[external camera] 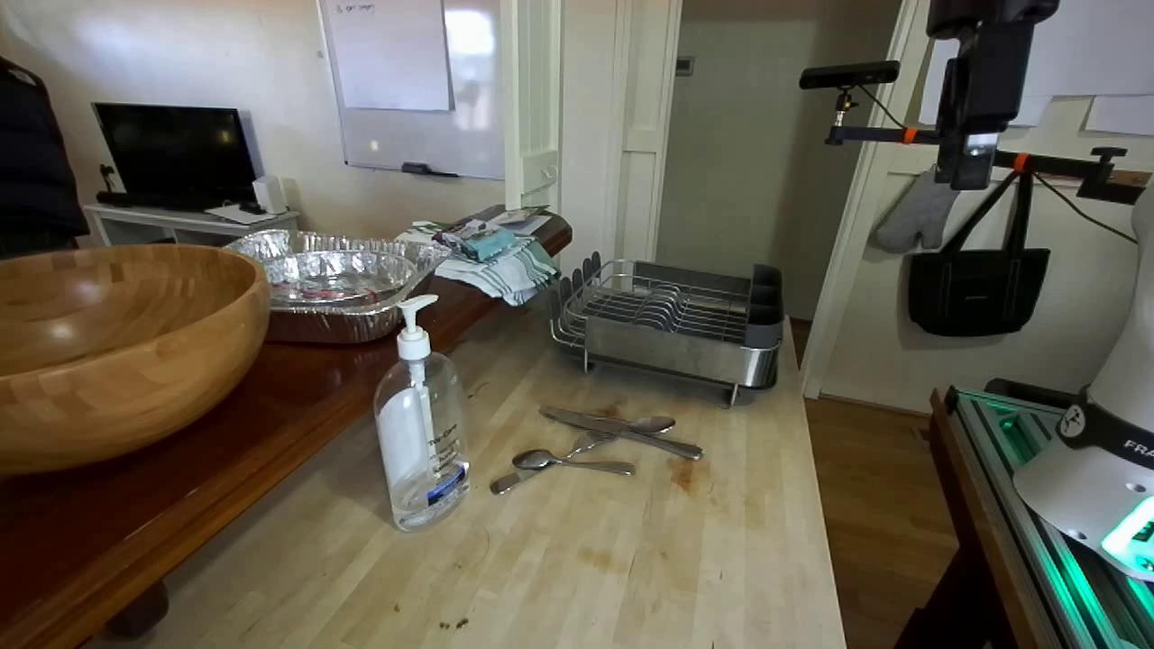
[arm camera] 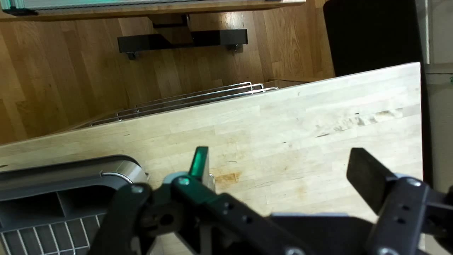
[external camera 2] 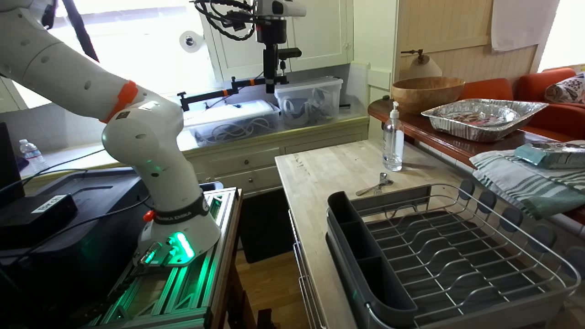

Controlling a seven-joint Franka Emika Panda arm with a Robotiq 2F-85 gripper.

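Observation:
My gripper is open, its two dark fingers wide apart and only the wooden countertop far below showing between them. From the side, the gripper (external camera: 966, 162) hangs high in the air, well above the counter and clear of everything on it. Several pieces of silverware lie loosely crossed on the counter, among them a spoon (external camera: 576, 465) and a knife (external camera: 638, 434). Behind them stands a grey dish rack (external camera: 660, 348), its wire base empty. Along one side of the rack runs a dark utensil holder (external camera 2: 378, 263) with empty compartments.
A clear pump bottle (external camera: 424, 449) stands beside the silverware. On the adjoining brown table are a wooden bowl (external camera: 119, 346), foil trays (external camera: 335, 324) and a striped towel (external camera: 519, 272). The counter's front part is bare, and a floor gap separates it from my base.

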